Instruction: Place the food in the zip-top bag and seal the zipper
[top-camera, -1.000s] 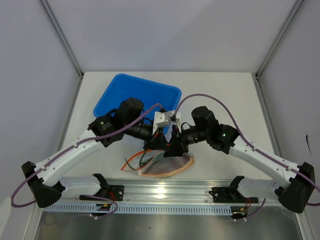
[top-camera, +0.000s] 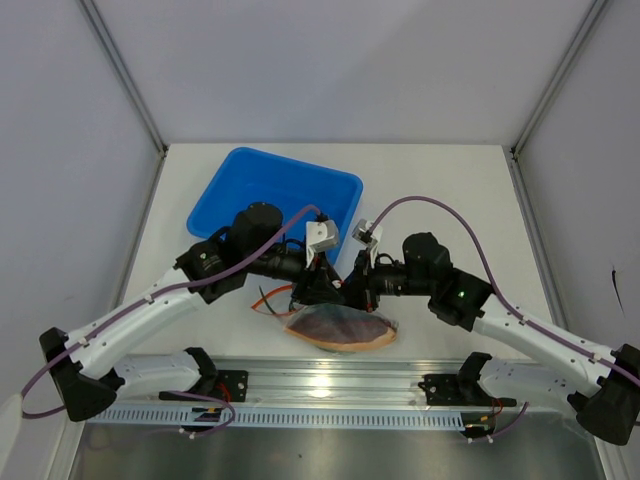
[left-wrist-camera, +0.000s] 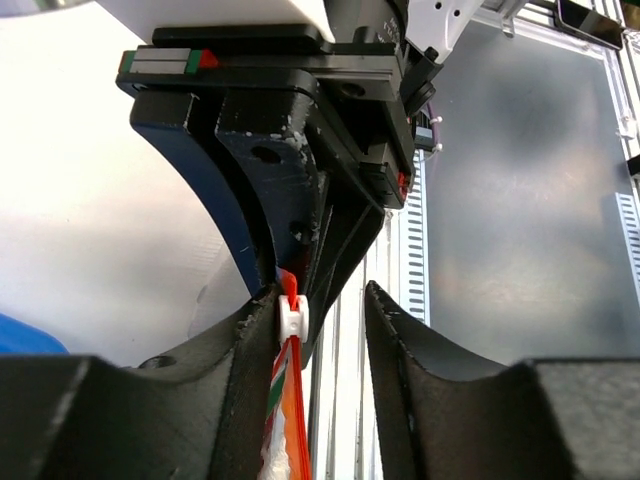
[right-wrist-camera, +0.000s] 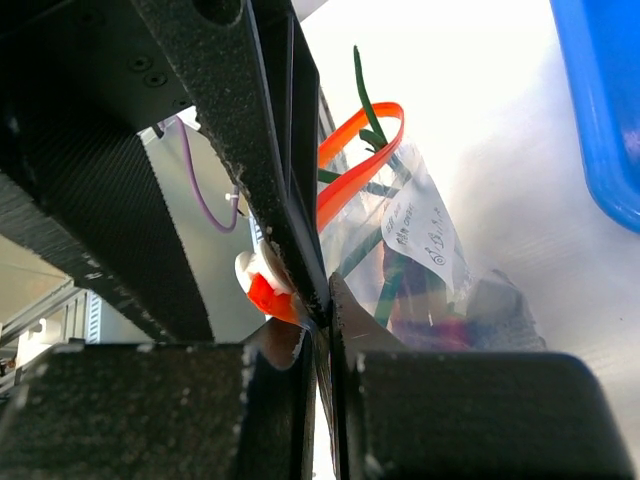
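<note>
The clear zip top bag (top-camera: 345, 328) with orange zipper edge (right-wrist-camera: 350, 180), green strands and a label hangs below the two grippers, which meet over the table's front middle. A white slider on the orange-red zipper sits between the fingertips of my left gripper, whose fingers are partly apart; in the right wrist view it is seen against the left gripper's finger with orange beside it. My right gripper is shut at the bag's top edge; what is between its fingertips is too thin to tell. The food inside is indistinct.
A blue tray (top-camera: 230, 170) stands at the back left, close behind the grippers. The right side of the white table (top-camera: 460, 190) is clear. The table's front rail lies just below the bag.
My right gripper and arm have moved a little down and to the right, and the bag has shifted slightly right with them. The left arm has moved slightly.
</note>
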